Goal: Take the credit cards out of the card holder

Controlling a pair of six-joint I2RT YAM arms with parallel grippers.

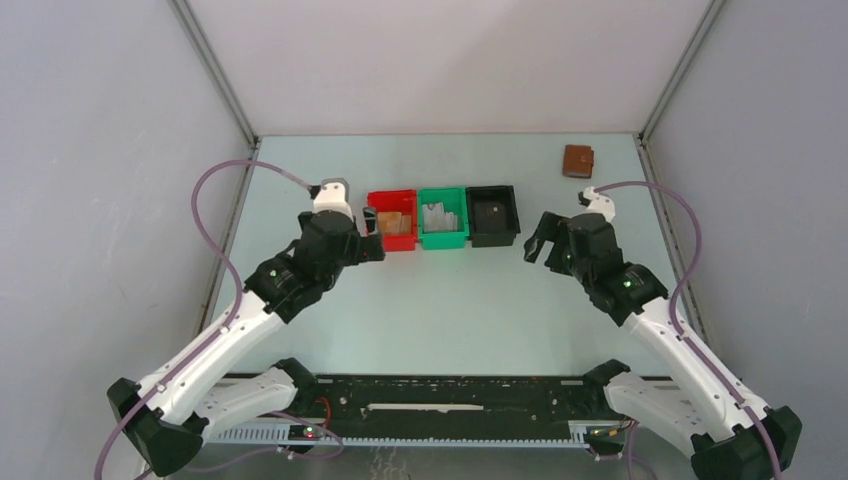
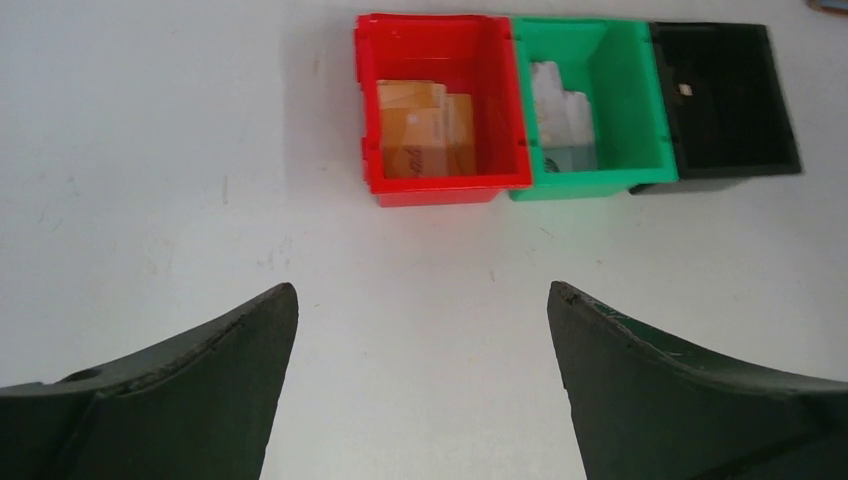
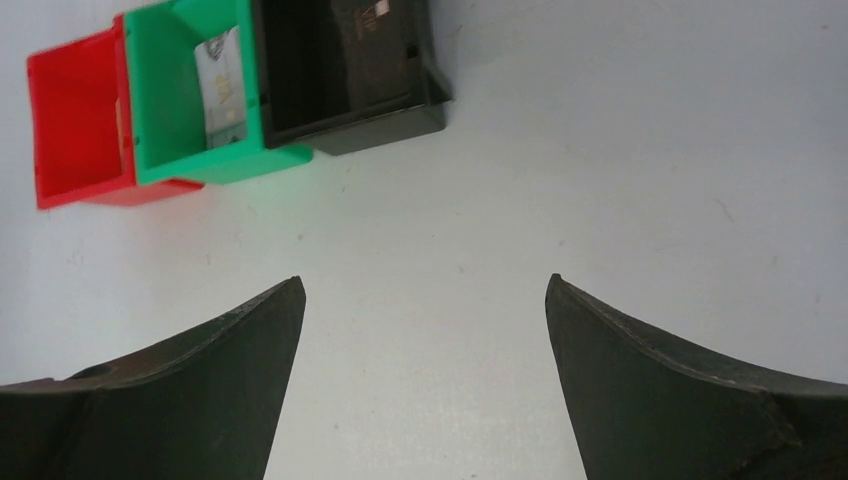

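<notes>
A brown leather-like holder (image 1: 578, 161) lies shut near the table's back right corner; any cards inside it are hidden. Tan cards (image 2: 415, 140) lie in the red bin (image 1: 392, 197), and whitish cards (image 2: 565, 115) in the green bin (image 1: 443, 242). My left gripper (image 1: 373, 234) hangs beside the red bin, open and empty. Right of the black bin (image 1: 491, 239), my right gripper (image 1: 543, 248) is open too, with only bare table between its fingers in the right wrist view.
Something dark and flat lies in the black bin, hard to make out. All three bins stand side by side. The white table (image 1: 450, 320) in front of them is clear.
</notes>
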